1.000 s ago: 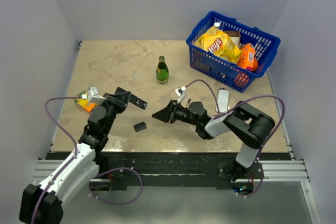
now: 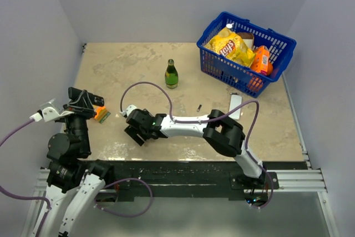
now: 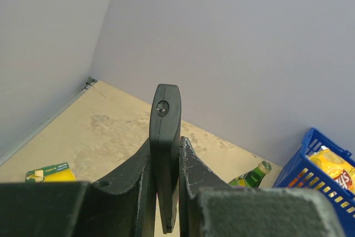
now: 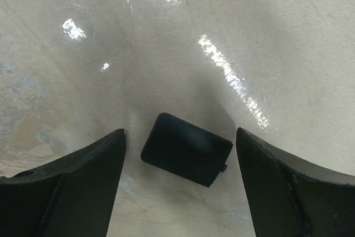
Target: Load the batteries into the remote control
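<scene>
My left gripper is shut on the dark remote control (image 3: 165,131), held up at the left side in the top view. A small black battery cover (image 4: 186,149) lies flat on the table, between the open fingers of my right gripper; the top view has that gripper over it, mostly hiding it. A small dark piece (image 2: 199,107), too small to identify for sure, lies on the table right of the green bottle.
The green bottle (image 2: 171,76) stands at the middle back. A blue basket of snacks (image 2: 218,67) is at the back right, a white object (image 2: 235,107) below it. A yellow-orange packet (image 2: 101,114) lies at the left. The back-left table is clear.
My left gripper has moved left with the remote, away from the middle. My right gripper has moved left and down onto the black cover.
</scene>
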